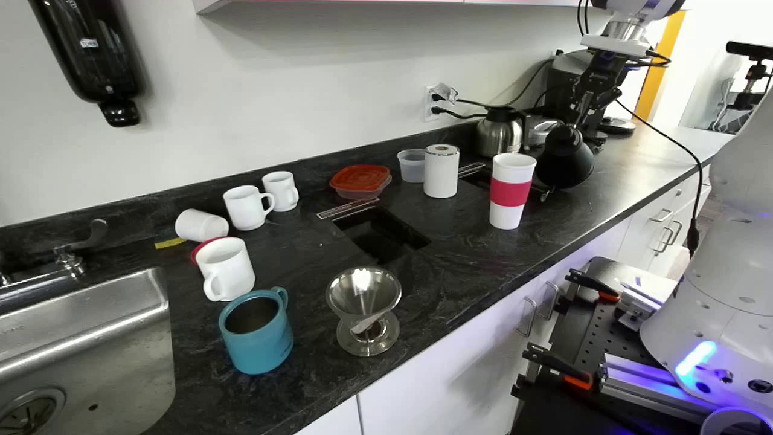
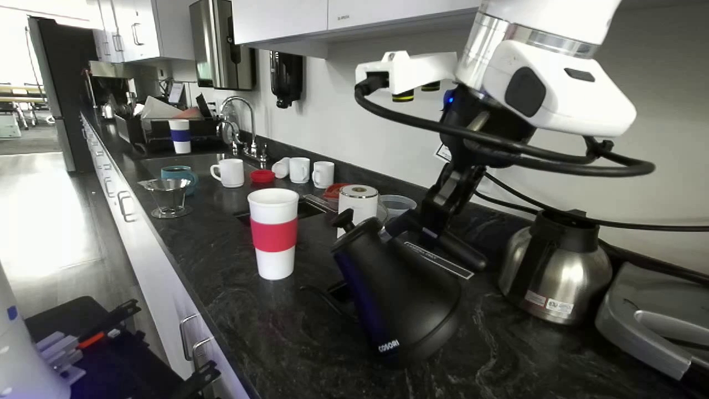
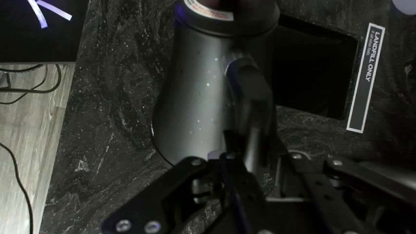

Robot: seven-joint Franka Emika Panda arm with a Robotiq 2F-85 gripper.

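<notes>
A black gooseneck kettle (image 2: pixel 402 292) is tipped well over, its lid knob and thin spout leaning toward the white cup (image 2: pixel 273 256) with a red sleeve. My gripper (image 2: pixel 433 223) is shut on the kettle's handle (image 2: pixel 465 251). In the wrist view the kettle's body (image 3: pixel 195 93) lies ahead of the fingers, with the handle (image 3: pixel 249 87) running back into them. The cup (image 1: pixel 511 192) stands upright on the counter, apart from my gripper. Whether the kettle's lower edge touches the counter, I cannot tell. The contact at the fingertips is dark and blurred.
A white canister (image 1: pixel 441 171) stands behind the cup, and a steel carafe (image 2: pixel 556 269) sits by the wall. Farther along are a steel dripper (image 1: pixel 366 308), a teal mug (image 1: pixel 256 333) and several white mugs. Cut-out openings (image 1: pixel 381 233) break the dark counter.
</notes>
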